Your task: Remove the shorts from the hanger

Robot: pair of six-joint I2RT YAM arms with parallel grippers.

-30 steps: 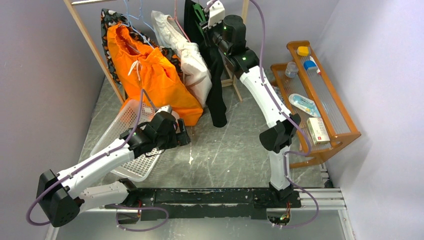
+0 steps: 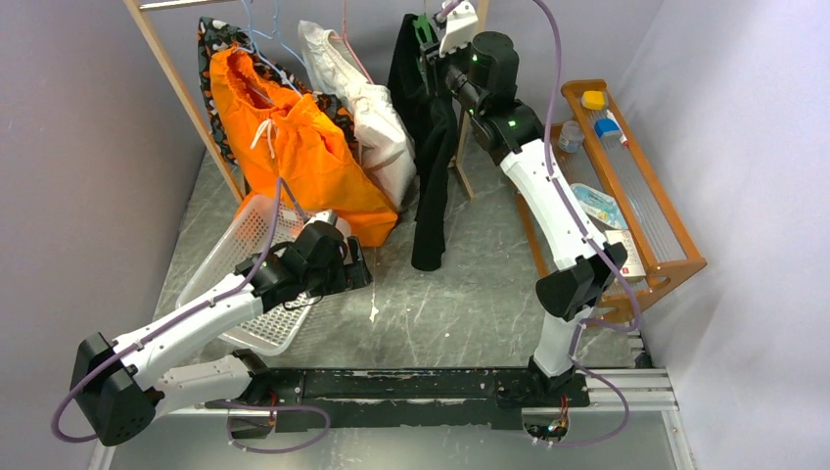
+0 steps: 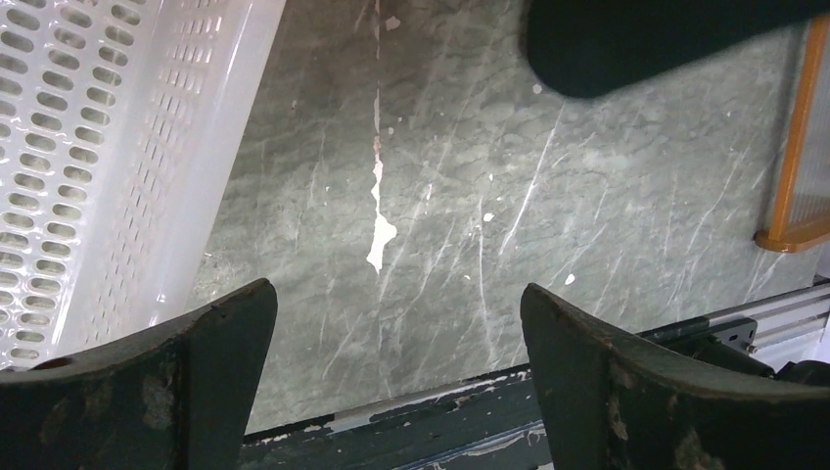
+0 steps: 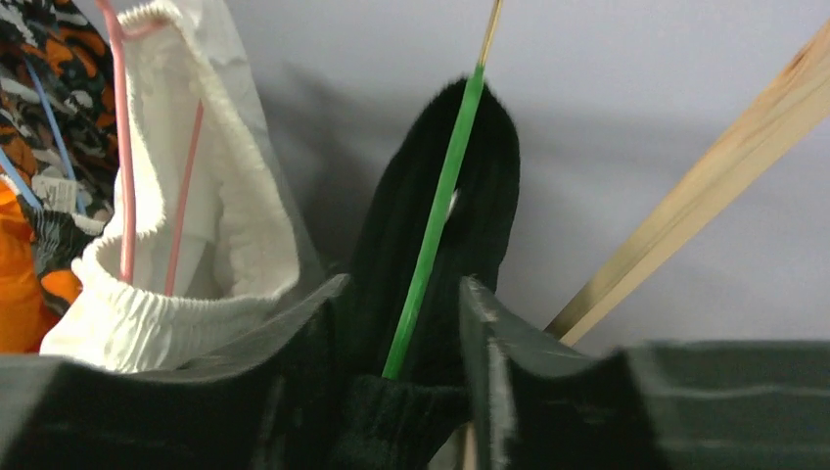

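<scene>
Orange shorts (image 2: 294,166), white shorts (image 2: 377,137) and a patterned garment (image 2: 215,98) hang on hangers at the back. Right of them a black garment (image 2: 429,196) hangs long from a green hanger (image 4: 436,215). My right gripper (image 2: 436,54) is at its top; in the right wrist view the blurred fingers stand part open on either side of black fabric, and whether they grip it I cannot tell. My left gripper stands open above the floor beside the basket, with nothing between its fingers.
A white perforated basket (image 2: 206,294) stands at the lower left under the left arm. A wooden shelf (image 2: 675,264) with small items is at the right. A wooden rack post (image 4: 675,196) stands beside the black garment. The middle floor is fairly clear.
Over the last second my right arm has moved rightward, and the black garment with its green hanger has shifted right with it. The left arm has not moved.
</scene>
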